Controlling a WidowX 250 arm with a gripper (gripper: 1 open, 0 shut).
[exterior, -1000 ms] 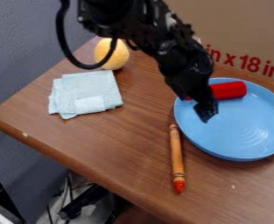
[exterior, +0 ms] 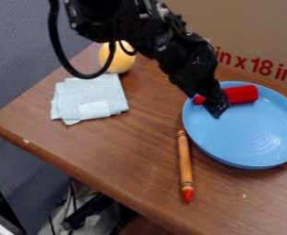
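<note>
My black gripper point(exterior: 213, 101) reaches down from the top over the left rim of a blue plate point(exterior: 249, 138), at the near end of a red cylinder point(exterior: 241, 93) that lies along the back of the plate. Whether the fingers are open or closed on the cylinder is hard to tell. An orange crayon point(exterior: 185, 167) with a red tip lies on the table, left of the plate.
A folded light cloth point(exterior: 87, 98) lies on the left of the wooden table point(exterior: 103, 165), a yellow round object point(exterior: 117, 61) behind it. A cardboard box point(exterior: 249, 41) stands at the back. The front left table is clear.
The gripper has shifted slightly upward since a second ago, staying by the red cylinder. The other objects appear unmoved.
</note>
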